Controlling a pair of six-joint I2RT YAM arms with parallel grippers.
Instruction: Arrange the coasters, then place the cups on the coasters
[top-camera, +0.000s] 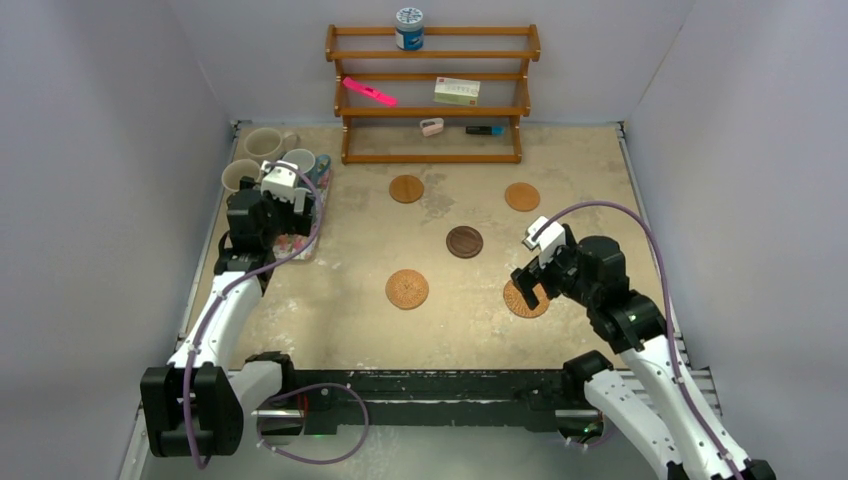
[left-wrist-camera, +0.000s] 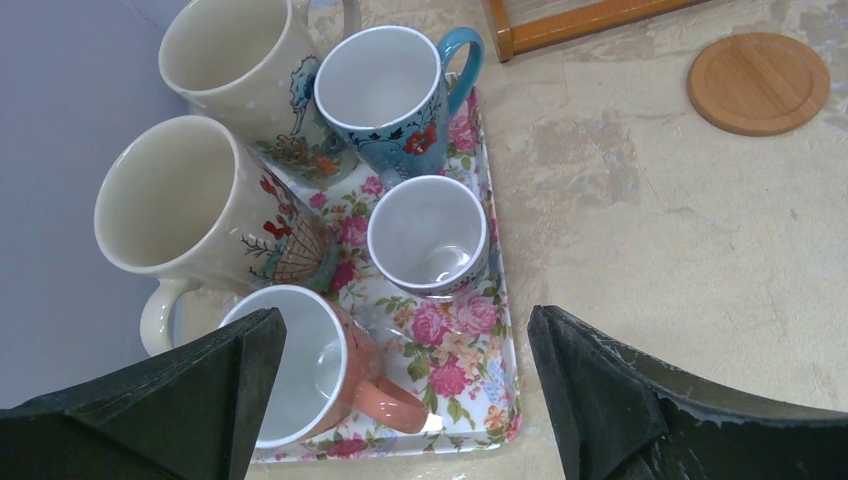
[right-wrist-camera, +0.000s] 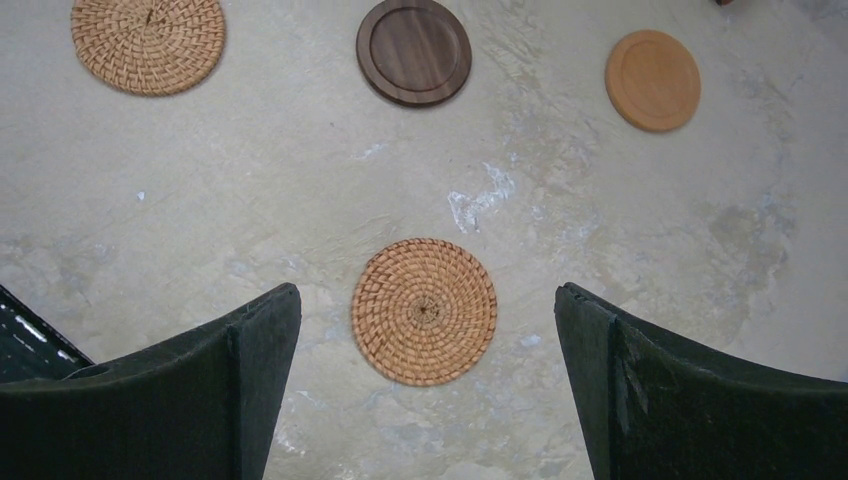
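Observation:
In the left wrist view several cups stand together: a small white cup (left-wrist-camera: 430, 238), a blue-handled cup (left-wrist-camera: 385, 100), a pink cup (left-wrist-camera: 320, 365) and two big cream mugs (left-wrist-camera: 190, 215). The small cup, the pink one and the blue one are on a floral tray (left-wrist-camera: 455, 350). Above them my left gripper is open and empty. My right gripper, also open and empty, hangs over a woven coaster (right-wrist-camera: 424, 311). Across the table lie a dark wood coaster (top-camera: 464, 242), another woven coaster (top-camera: 407, 289) and two light wood coasters (top-camera: 406, 188).
A wooden rack (top-camera: 433, 111) at the back holds a blue tub (top-camera: 409, 30), a small box (top-camera: 457, 91), a pink item (top-camera: 369, 92) and other small things. Between tray and coasters the tabletop (top-camera: 340, 240) is bare.

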